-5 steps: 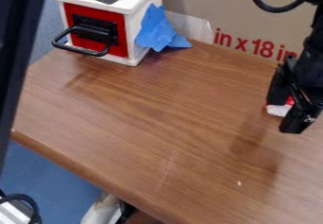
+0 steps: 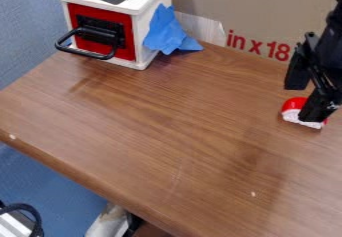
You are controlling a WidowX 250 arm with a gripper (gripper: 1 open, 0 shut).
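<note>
My black gripper (image 2: 307,99) is at the right edge of the view, its fingers pointing down at a red and white object (image 2: 301,119) on the wooden table. The fingertips are at or just over that object; whether they touch it or are open or shut I cannot tell.
A white and red toy oven (image 2: 138,16) with a black handle stands at the back left, with a blue cloth (image 2: 171,35) beside it. A cardboard panel (image 2: 247,21) stands behind. The middle and front of the table (image 2: 147,141) are clear.
The gripper has shifted up in the view from in front of the red and white object to behind or over it, showing more of that object. The dark shape at the left has left the view.
</note>
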